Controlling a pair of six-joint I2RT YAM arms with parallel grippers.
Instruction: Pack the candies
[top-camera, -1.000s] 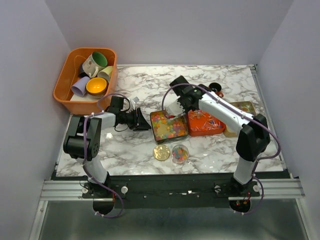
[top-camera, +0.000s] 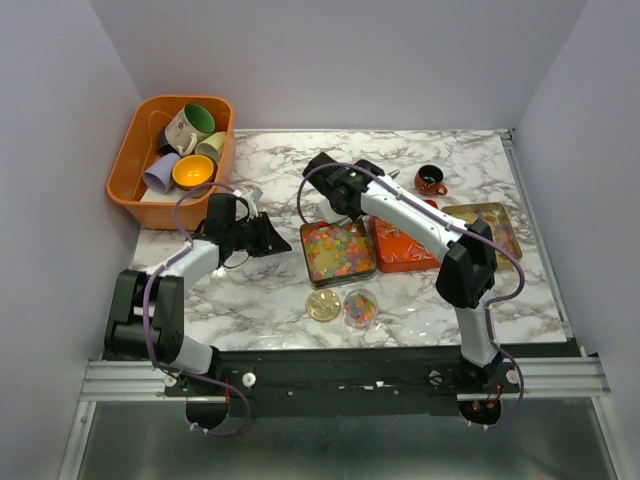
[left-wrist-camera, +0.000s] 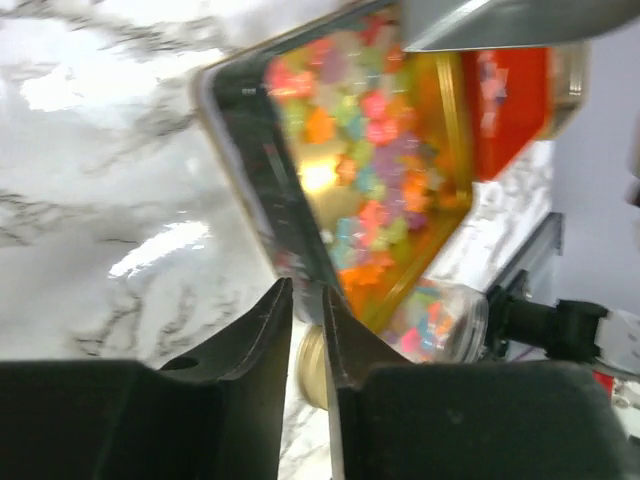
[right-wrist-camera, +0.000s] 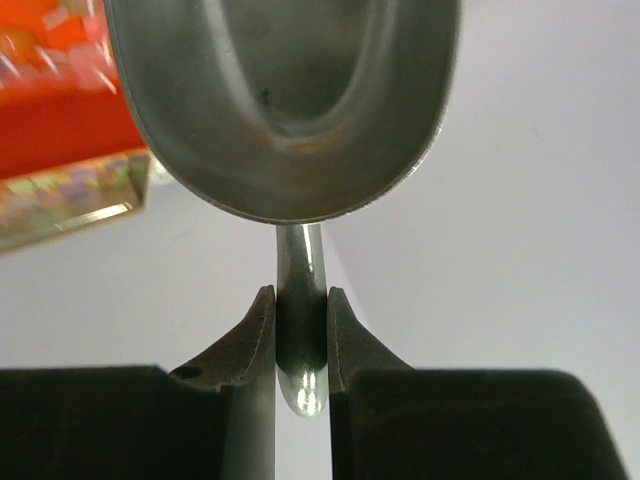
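Note:
My right gripper is shut on the handle of a metal scoop (right-wrist-camera: 290, 110); no candy shows on the scoop. In the top view the scoop (top-camera: 331, 211) is over the back edge of the left candy tray (top-camera: 312, 274), which holds colourful candies (top-camera: 338, 249). My left gripper is a little open, its fingers empty, left of that tray. In front of the tray are a round clear jar (top-camera: 360, 308) with some candies inside and, to its left, a separate golden lid (top-camera: 323, 304).
A red tray (top-camera: 407, 266) with wrapped sweets adjoins the candy tray. Another candy tray (top-camera: 512, 250) lies farther right, partly behind my right arm. A brown cup (top-camera: 430, 180) stands behind. An orange bin (top-camera: 125, 185) of cups fills the back left. Bare marble lies at front left.
My right gripper has carried the scoop left and toward the back, away from above the candies. The left gripper has drawn slightly left, away from the tray, and its arm has turned.

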